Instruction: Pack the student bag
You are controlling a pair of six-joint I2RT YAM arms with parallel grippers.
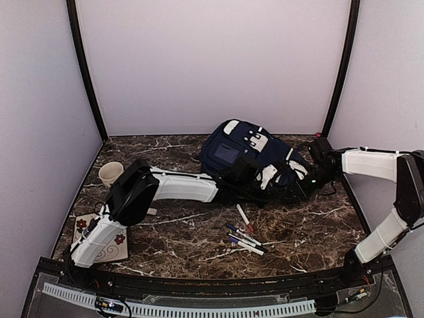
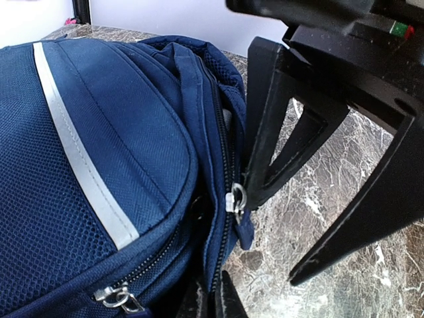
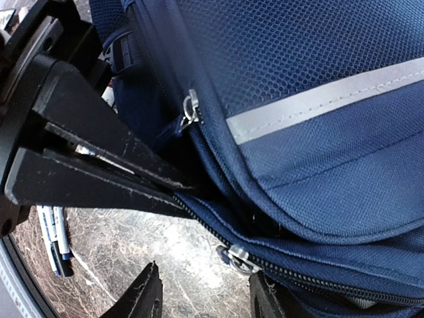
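Note:
The navy backpack (image 1: 232, 146) lies at the back right of the table with both grippers at its near right end. My left gripper is shut on the zippered edge of the bag, seen at the bottom of the left wrist view, with a zipper pull (image 2: 238, 205) just above. My right gripper is part open under the zipper edge, its fingertips below and either side of another zipper pull (image 3: 238, 258). Several pens and markers (image 1: 245, 242) lie on the table in front of the bag.
A white cup (image 1: 111, 173) stands at the left, with a flat flowered square (image 1: 106, 248) at the front left. Walls close in the back and both sides. The front right of the table is clear.

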